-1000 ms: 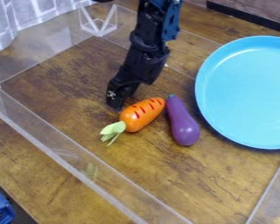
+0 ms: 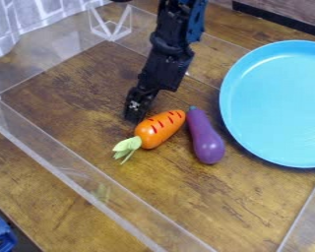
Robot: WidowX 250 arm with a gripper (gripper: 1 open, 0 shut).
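A black robot gripper [image 2: 147, 96] reaches down from the top of the view to just above the wooden surface, left of and behind an orange toy carrot [image 2: 160, 129] with pale green leaves. A purple toy eggplant [image 2: 207, 140] lies right of the carrot. The fingertips are dark and partly hidden, so whether they are open or shut is unclear.
A large light blue plate or bowl [image 2: 276, 94] fills the right side. Clear plastic walls or edges run along the left and lower left. Bare wood [image 2: 48, 118] lies open left of the gripper and in the lower right.
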